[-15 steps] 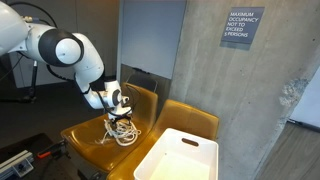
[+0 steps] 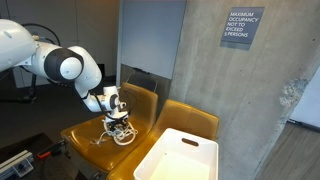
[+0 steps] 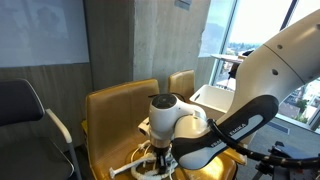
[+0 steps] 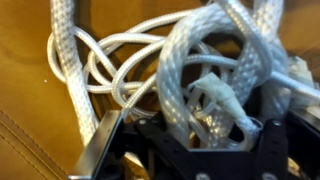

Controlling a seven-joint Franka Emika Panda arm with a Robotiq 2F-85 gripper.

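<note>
A heap of white rope [image 2: 122, 135] lies on the seat of the tan chair [image 2: 92, 147], beneath my gripper [image 2: 119, 117]. In the wrist view, thick braided loops of rope [image 4: 170, 75] rise close to the camera, with thinner strands behind them. My gripper stands part open, its dark fingers [image 4: 104, 145] apart at the lower edge and thick rope between them. Whether both fingers touch the rope cannot be told. In the second exterior view the arm covers part of the rope [image 3: 150, 165].
An empty-looking white bin [image 2: 178, 158] sits on the neighbouring tan chair [image 2: 190, 119], to the right of the rope. The chair's backrest [image 2: 140, 104] rises behind the gripper. A dark chair [image 3: 30, 135] stands at the left in the second exterior view.
The arm has come lower over the first chair. The bin and the chairs have stayed where they were.
</note>
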